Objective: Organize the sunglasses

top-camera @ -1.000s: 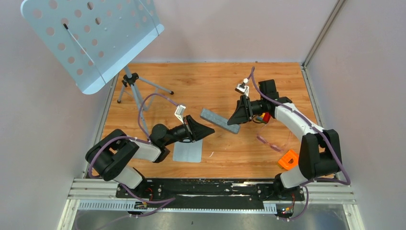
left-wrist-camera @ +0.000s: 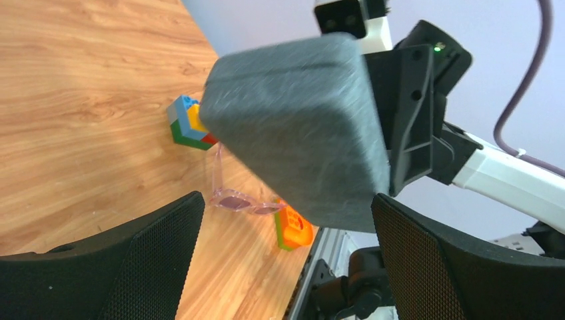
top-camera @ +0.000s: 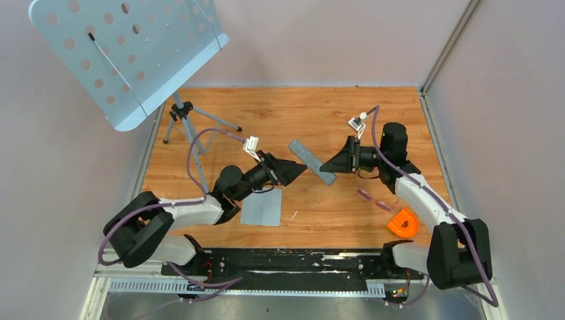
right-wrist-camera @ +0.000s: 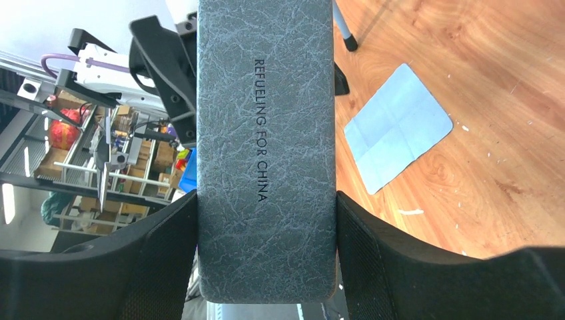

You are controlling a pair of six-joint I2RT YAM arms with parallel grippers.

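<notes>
The long grey glasses case (top-camera: 306, 157) is held up off the table, lid closed, with my right gripper (top-camera: 325, 169) shut on its near end. In the right wrist view the case (right-wrist-camera: 266, 133) fills the gap between both fingers, lettering showing. My left gripper (top-camera: 301, 171) stands open just left of the case; in its own wrist view the case (left-wrist-camera: 300, 127) is in front of the spread fingers, and contact cannot be told. Pinkish sunglasses (top-camera: 375, 199) lie on the table below the right arm, their arms unfolded in the left wrist view.
A light blue cloth (top-camera: 261, 210) is spread beneath the left arm. Colourful toy blocks (left-wrist-camera: 190, 122) and an orange block (top-camera: 404, 223) lie at the right. A tripod (top-camera: 183, 110) with a large perforated panel stands at the back left. The back middle is clear.
My left gripper has moved toward the back. The right gripper has shifted slightly right, and the case now slants more steeply.
</notes>
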